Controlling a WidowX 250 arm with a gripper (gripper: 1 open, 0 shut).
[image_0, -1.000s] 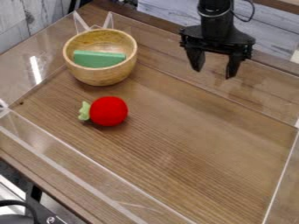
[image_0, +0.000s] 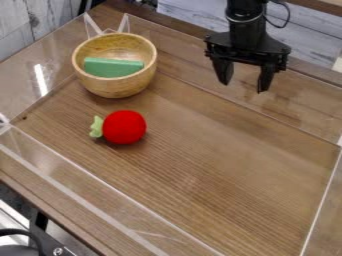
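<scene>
My black gripper (image_0: 246, 66) hangs at the top right over the wooden table, its two fingers apart and open, nothing between them. A round red object with a green top (image_0: 122, 127), like a tomato or strawberry, lies at the lower left. A tan bowl (image_0: 131, 80) at the upper left holds a green block (image_0: 111, 67).
The wooden table (image_0: 214, 180) is clear across the middle, right and front. A pale wall or rail runs along the back. A black cable shows at the lower left corner.
My gripper has shifted very slightly since a second ago; the objects on the table look unmoved.
</scene>
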